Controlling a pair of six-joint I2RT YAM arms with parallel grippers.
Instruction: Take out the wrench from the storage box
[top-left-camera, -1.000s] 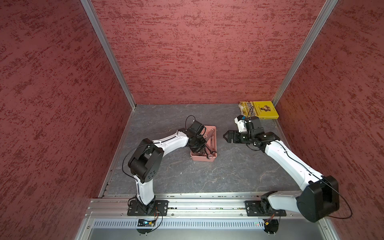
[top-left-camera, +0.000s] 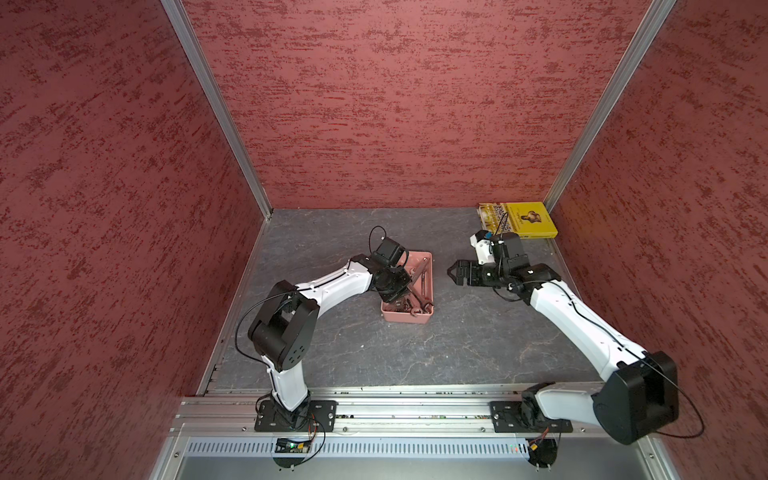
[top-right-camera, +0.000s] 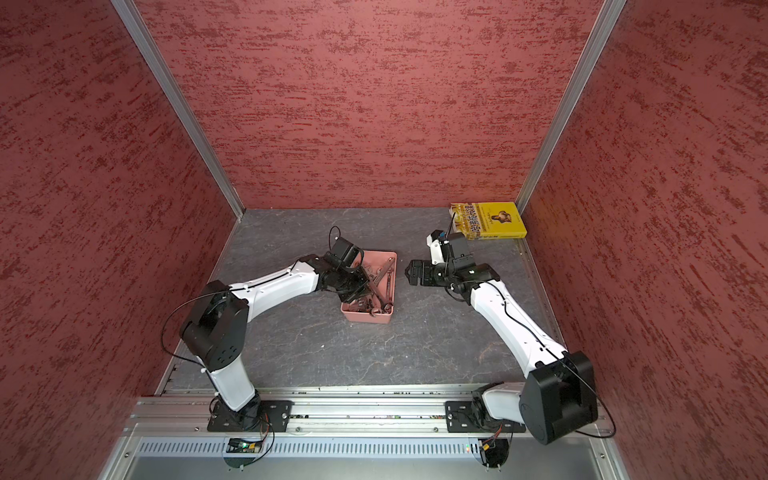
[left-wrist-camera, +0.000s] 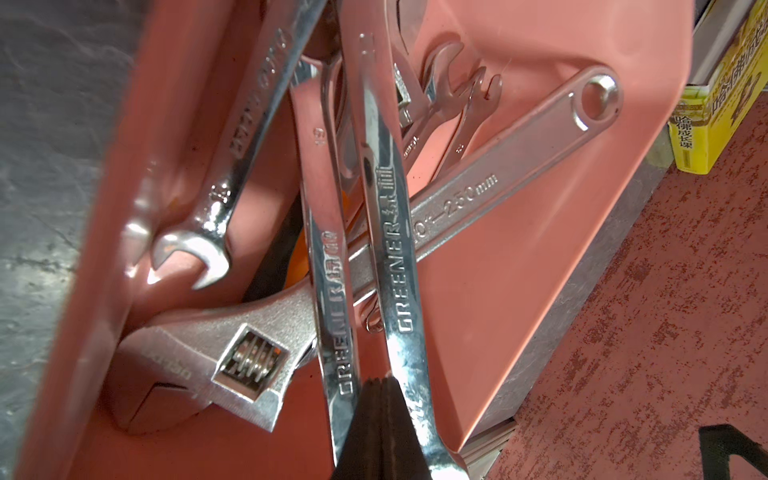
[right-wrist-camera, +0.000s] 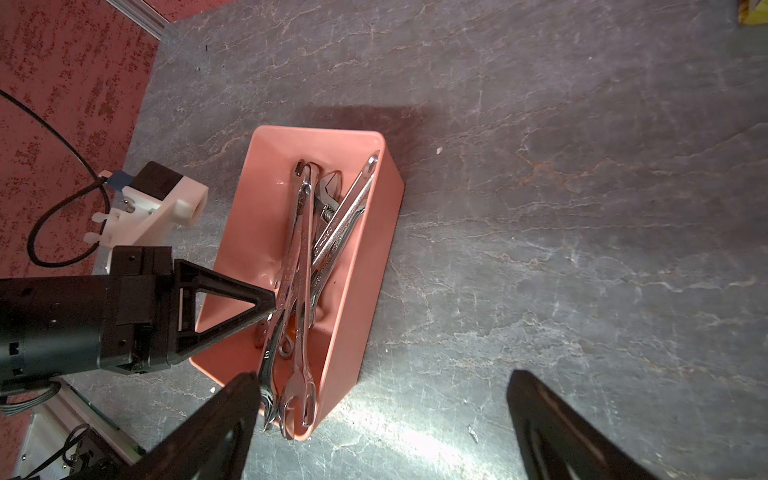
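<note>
A pink storage box (top-left-camera: 406, 317) holds several silver wrenches, among them an adjustable wrench (left-wrist-camera: 192, 352) and long combination wrenches (left-wrist-camera: 392, 272) lying across it in the left wrist view. My left gripper reaches down into the box over the long wrenches, its fingers shut, with nothing seen held between them; in the right wrist view it points in from the box's left side. My right gripper stands open to the right of the box, apart from it, with only tabletop and box beyond its fingers.
A yellow boxed book (top-left-camera: 528, 220) lies at the back right of the table, behind my right arm. The grey stone table (top-right-camera: 304, 352) is clear around the box. Red walls enclose the back and sides.
My left arm has shifted slightly left over the box. The right arm and the box have not visibly moved.
</note>
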